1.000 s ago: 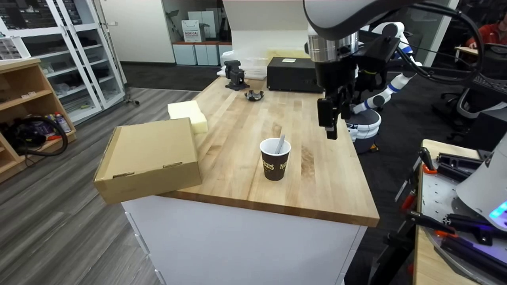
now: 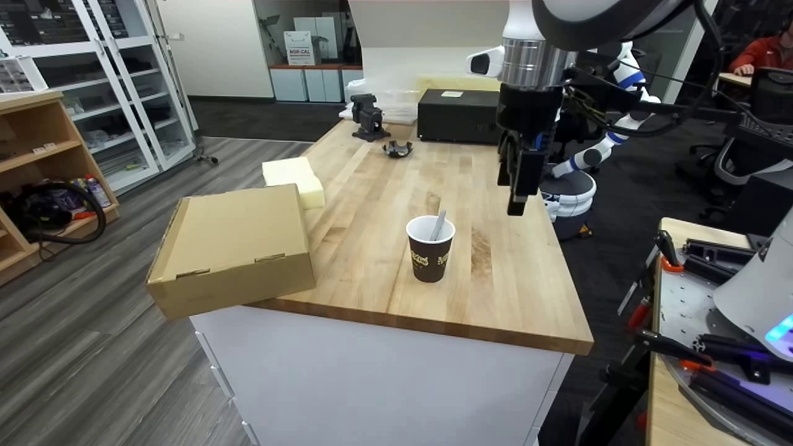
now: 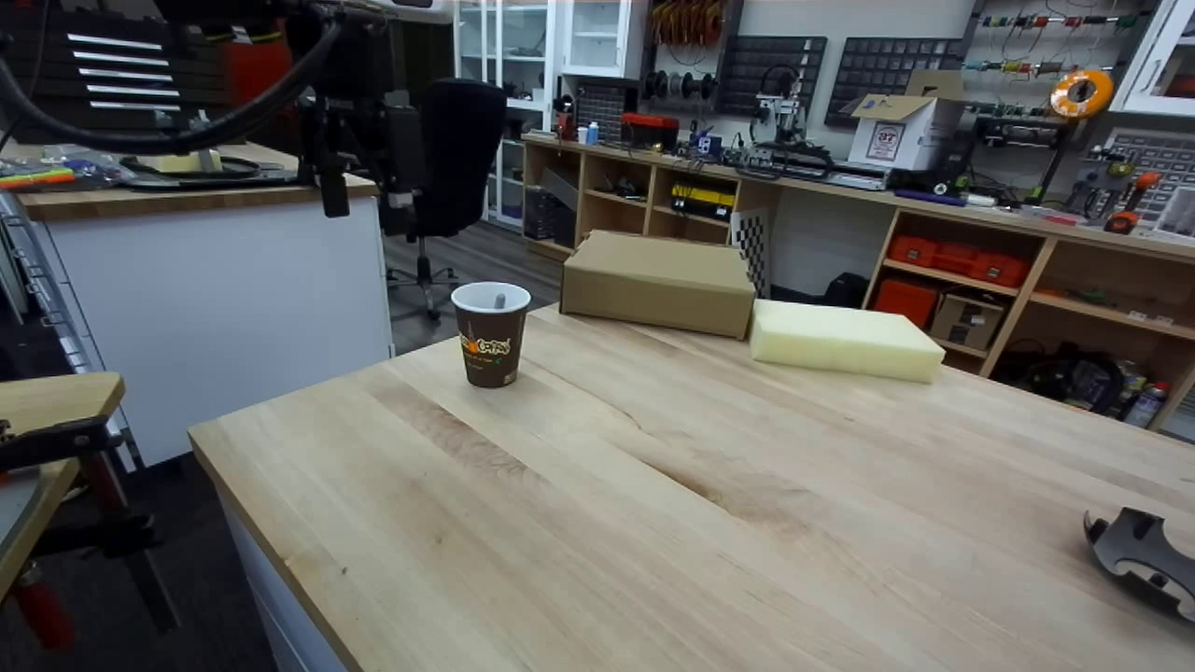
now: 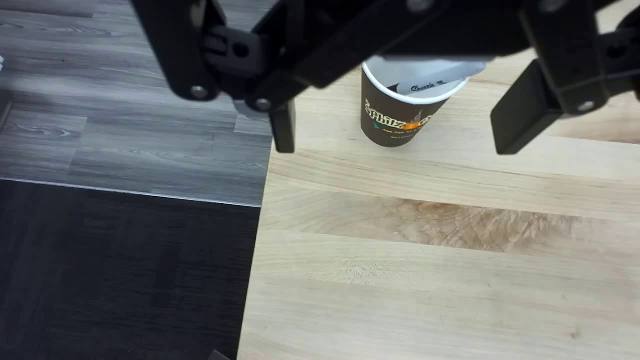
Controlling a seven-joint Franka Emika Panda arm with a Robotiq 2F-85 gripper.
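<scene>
A brown paper cup with a white rim (image 2: 420, 256) stands upright on the wooden table, a grey marker (image 2: 438, 225) leaning inside it. Seen from the other side, the cup (image 3: 490, 347) is near a table edge. My gripper (image 2: 516, 204) hangs in the air above the table, to the right of the cup and apart from it. In the wrist view the two fingers of the gripper are spread wide with nothing held between them; the cup (image 4: 393, 117) and its marker (image 4: 432, 78) show beyond them, partly hidden by the gripper body.
A cardboard box (image 2: 234, 230) overhangs the table's left corner, with a pale foam block (image 2: 293, 178) behind it. Farther back are a black box (image 2: 457, 116), a dark curved part (image 2: 398, 149) and a black device (image 2: 368, 118). Bare tabletop (image 3: 672, 538) surrounds the cup.
The arm and wrist have turned, and the gripper now shows from a different angle, still right of the cup. The cup, marker and boxes stand where they were.
</scene>
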